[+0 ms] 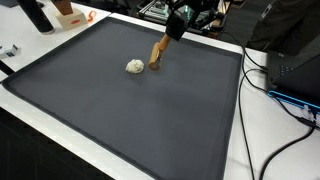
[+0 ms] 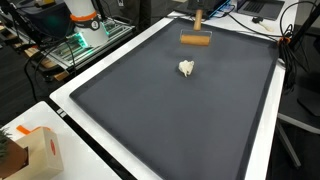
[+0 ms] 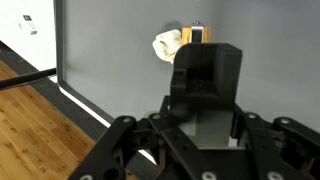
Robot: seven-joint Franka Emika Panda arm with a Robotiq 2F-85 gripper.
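Observation:
In exterior view 1 a small brown roller [image 1: 154, 62] on a light wooden handle stands near the back of the dark board [image 1: 140, 100]. My gripper [image 1: 174, 24] is shut on the handle; its fingers are hard to make out. To the roller's left lies a pale, crumpled lump [image 1: 134, 66], like dough, with a narrow gap between them. Exterior view 2 shows the roller [image 2: 196, 39] in a thin wire frame, with the lump [image 2: 186, 68] in front of it. In the wrist view the gripper's dark body [image 3: 206, 75] hides most of the tool; the lump [image 3: 167, 44] shows beside it.
The board's front and middle are bare. A wooden box [image 2: 32, 150] sits by its near left corner in exterior view 2. Black cables [image 1: 245, 110] run along the right side, near a dark device [image 1: 298, 82].

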